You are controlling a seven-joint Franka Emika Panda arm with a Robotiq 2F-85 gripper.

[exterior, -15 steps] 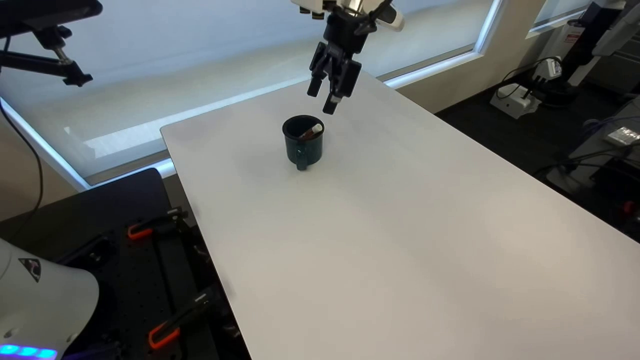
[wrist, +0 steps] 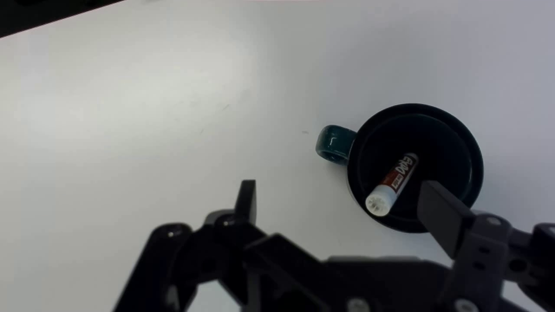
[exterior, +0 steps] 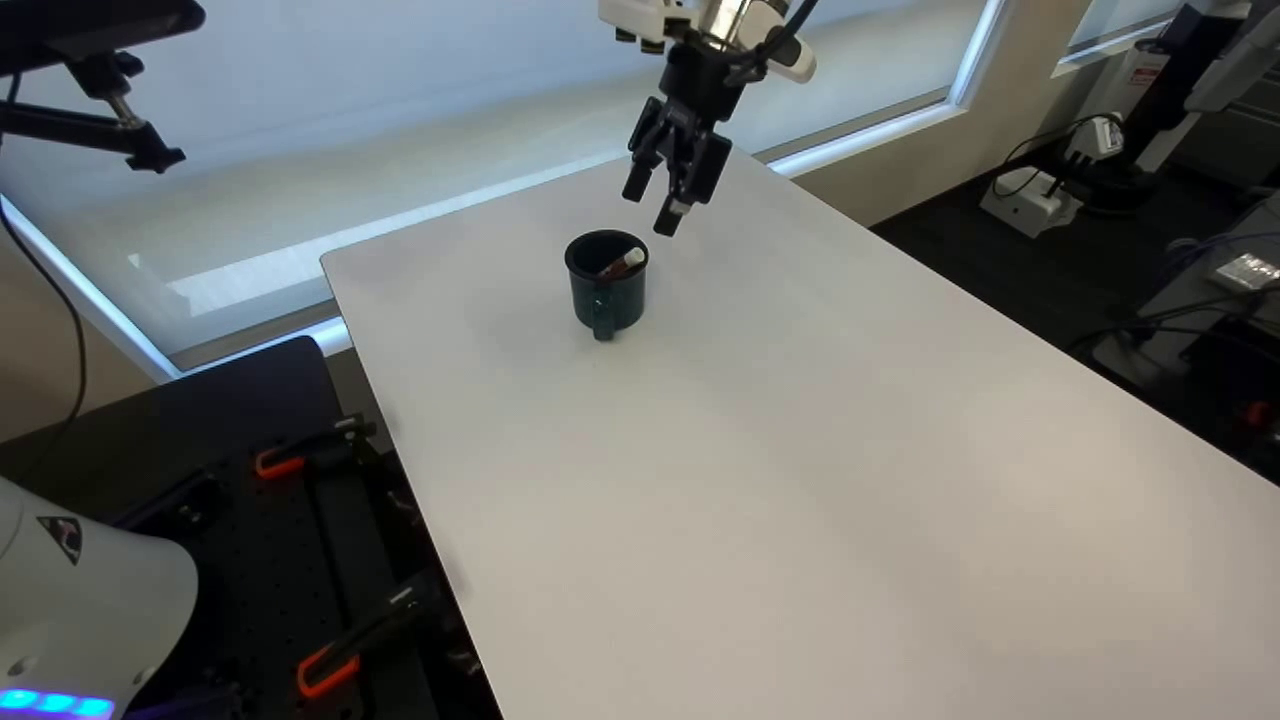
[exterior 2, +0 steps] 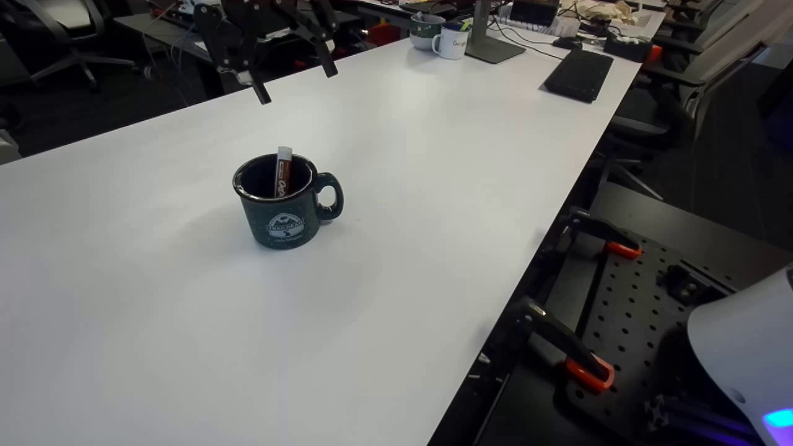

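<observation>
A dark green mug [exterior: 605, 300] stands upright on the white table, its handle [exterior 2: 331, 197] turned toward the robot's base. Inside it leans a marker [exterior 2: 283, 171] with a white end and a brown-red label, its upper end rising above the rim in exterior view 2. Above the table and off to one side of the mug, my gripper [exterior: 649, 216] hangs open, touching neither thing. In the wrist view, the right finger [wrist: 442, 216] overlaps the near edge of the mug [wrist: 416, 112], while the marker [wrist: 393, 182] shows to its left. Nothing is between the fingers.
Most of the white table [exterior: 840, 480] is bare. At its far end in exterior view 2 are a white mug [exterior 2: 450, 43], a speckled cup [exterior 2: 425, 30], a monitor stand [exterior 2: 490, 49] and a keyboard [exterior 2: 581, 74]. Orange-tipped clamps [exterior 2: 591, 371] sit by the base.
In exterior view 1 my gripper has shifted slightly right and down. The mug and marker have stayed where they were.
</observation>
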